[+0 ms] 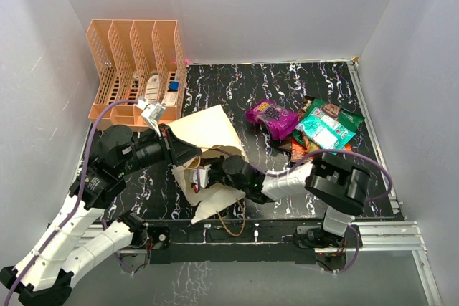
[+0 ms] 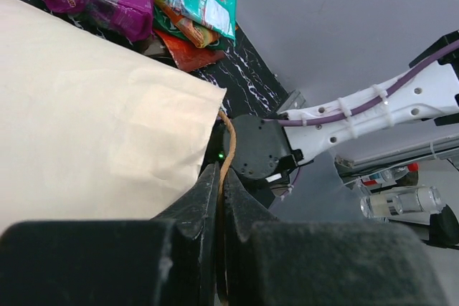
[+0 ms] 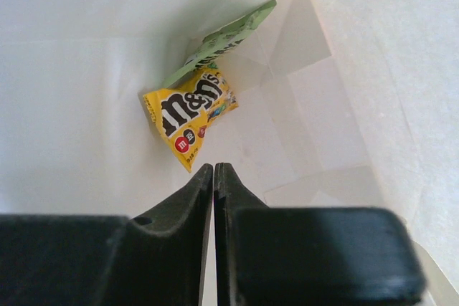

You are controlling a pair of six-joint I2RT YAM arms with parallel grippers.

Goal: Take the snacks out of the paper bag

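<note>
The paper bag (image 1: 204,130) lies with its mouth towards the front of the table. My left gripper is shut on the bag's brown cord handle (image 2: 228,141). Inside the bag is my right gripper, its fingers pressed together with nothing between them. A yellow M&M's pack (image 3: 188,111) rests deeper in the bag, beyond and slightly left of those fingertips. Leaning over that pack is a green pack (image 3: 226,39), against the bag's wall. From above, the right arm and bag hide both packs.
On the table's right side, several snacks lie in a pile, among them a purple pack (image 1: 272,117) and a teal pack (image 1: 324,130). An orange divided rack (image 1: 133,30) stands at the back left. Bare table shows between rack and pile.
</note>
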